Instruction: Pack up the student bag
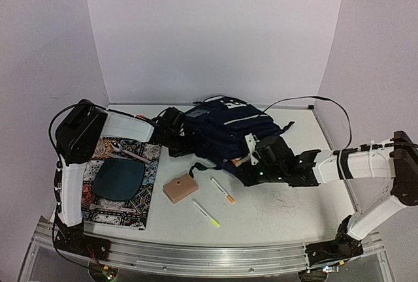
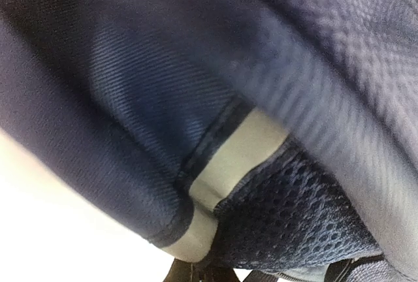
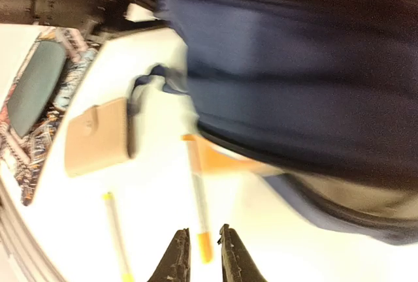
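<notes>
A navy backpack [image 1: 225, 125] lies on its side at the back middle, its mouth facing front. My left gripper [image 1: 189, 143] is at the bag's left side; in the left wrist view its fingers [image 2: 179, 273] are close together at the mesh pocket [image 2: 287, 210], seemingly shut on the fabric. In the right wrist view my right gripper stands open with nothing between its fingers, in front of the mouth. An orange-and-white item [image 3: 222, 160] shows under the flap. In front lie a tan wallet [image 1: 180, 188], an orange-tipped marker [image 1: 223, 190] and a yellow-tipped marker [image 1: 206, 213].
On the left, a patterned mat [image 1: 140, 210] carries a dark green plate [image 1: 119, 179], a spoon [image 1: 127, 151] and a fork [image 1: 111, 209]. A loose bag strap [image 1: 201, 167] reaches toward the wallet. The table's front right is bare.
</notes>
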